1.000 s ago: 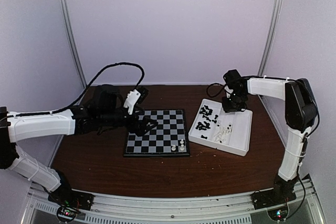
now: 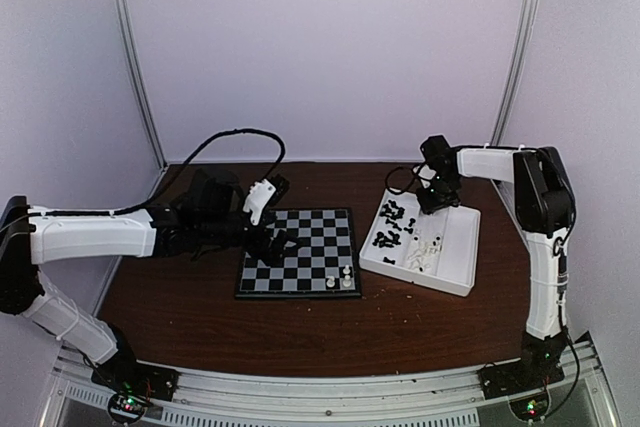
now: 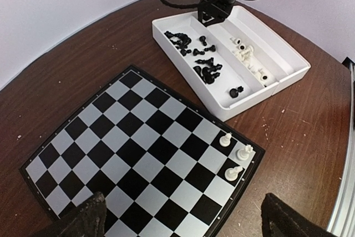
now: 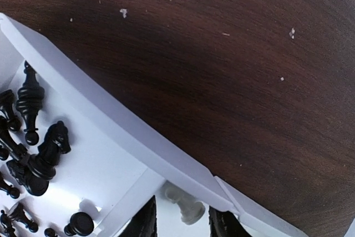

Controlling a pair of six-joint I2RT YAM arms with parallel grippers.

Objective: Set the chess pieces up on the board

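Note:
Three white pieces stand at one corner of the chessboard: a rook, another piece and a third. My left gripper hangs open over the board with nothing between its fingers. At the far end of the white tray, my right gripper is partly open. A white piece lies against the tray's wall, seen in the gap between its fingers. Whether the fingers touch that piece cannot be told. Black pieces lie in the neighbouring compartment.
Dividers split the tray into compartments; black pieces fill one, and several white pieces lie in the middle one. The third compartment looks empty. Bare table lies in front of the board.
My right gripper has moved left along the tray's far end, toward the middle compartment. The left arm has shifted slightly over the board. The pieces on the board have not moved.

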